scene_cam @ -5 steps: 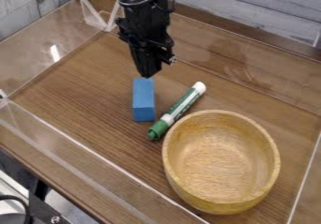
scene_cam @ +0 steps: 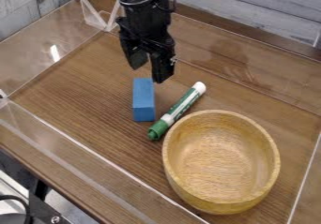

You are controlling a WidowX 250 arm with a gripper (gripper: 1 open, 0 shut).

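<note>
My black gripper (scene_cam: 148,57) hangs at the upper middle of the camera view, open, with its fingers pointing down above and behind a blue block (scene_cam: 143,98), which lies on the wooden table. A green and white cylinder (scene_cam: 175,110), like a marker or tube, lies diagonally to the right of the block. Nothing shows between the fingers.
A large tan oval bowl (scene_cam: 221,201) sits at the front right. The wooden table (scene_cam: 69,97) is clear on the left and at the back right. A black cable shows at the bottom left corner.
The gripper's fingers show lower and wider apart than about a second ago. The block, cylinder and bowl have not moved.
</note>
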